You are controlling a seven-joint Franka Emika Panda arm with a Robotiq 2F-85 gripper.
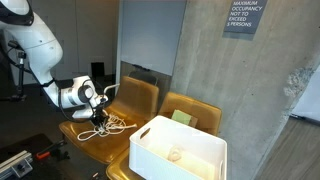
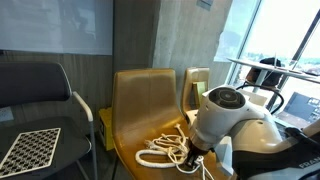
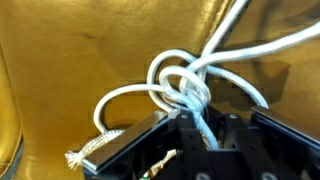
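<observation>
A white rope [image 1: 105,129] lies in loose loops on the seat of a brown chair [image 1: 137,99]. From close up, in the wrist view, its strands cross in a knotted bunch [image 3: 188,88], and one frayed end [image 3: 75,158] rests at the lower left. My gripper is low over the seat and shut on the rope, with strands running up between its fingers. The second exterior view has the rope [image 2: 160,152] on the seat beside the arm, whose black fingertips show below the white body.
A large white box [image 1: 178,150] stands to the right, a small coiled item [image 1: 175,155] on its inside wall. Behind it, a second brown chair [image 1: 205,112] carries a greenish block [image 1: 185,118]. A black armchair [image 2: 35,140] is at the left in the second exterior view.
</observation>
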